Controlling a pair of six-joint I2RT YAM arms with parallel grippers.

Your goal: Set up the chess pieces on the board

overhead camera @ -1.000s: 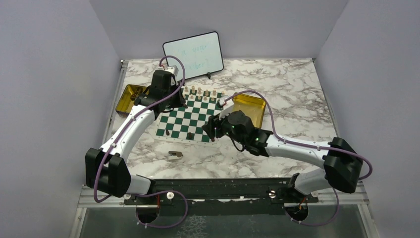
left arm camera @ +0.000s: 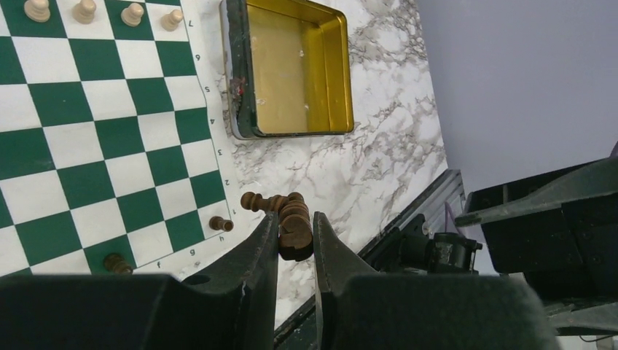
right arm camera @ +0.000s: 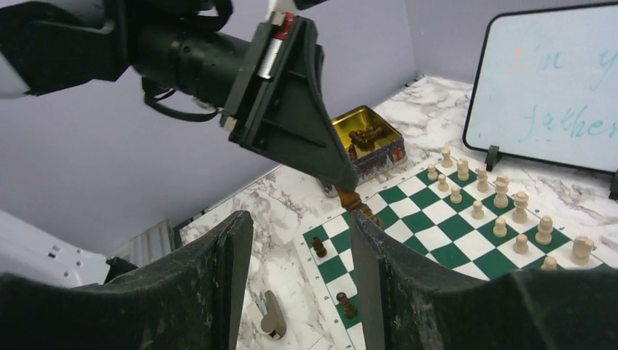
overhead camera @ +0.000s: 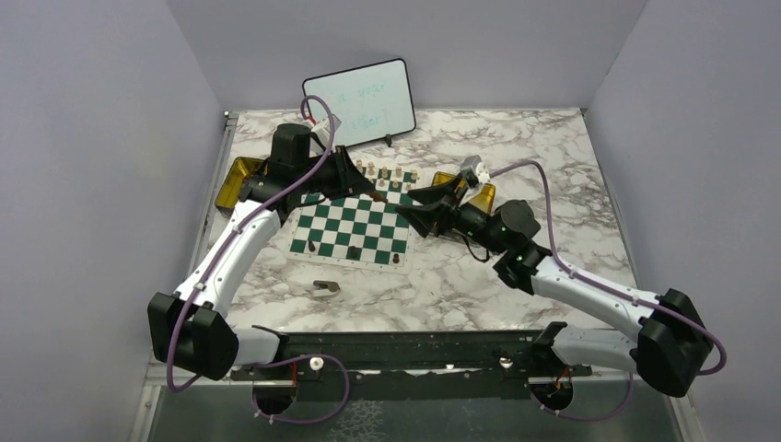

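Above the chessboard [overhead camera: 355, 230], my left gripper is shut on dark brown chess pieces [left arm camera: 294, 226], held sideways; in the left wrist view they look like two, overlapping. My right gripper is open and empty, facing the left one across the board, a short gap away in the top view. Light pieces [right arm camera: 519, 208] stand along the board's far side. A few dark pieces [left arm camera: 220, 224] stand on the near side.
A gold tin [right arm camera: 368, 157] with dark pieces sits left of the board, an empty-looking tin [left arm camera: 299, 73] right of it. A whiteboard [overhead camera: 359, 101] stands behind. A small grey object [overhead camera: 326, 288] lies on the table in front.
My left gripper has moved rightward over the board with its dark piece. My right arm has risen and shifted right, its gripper turning toward the left one.
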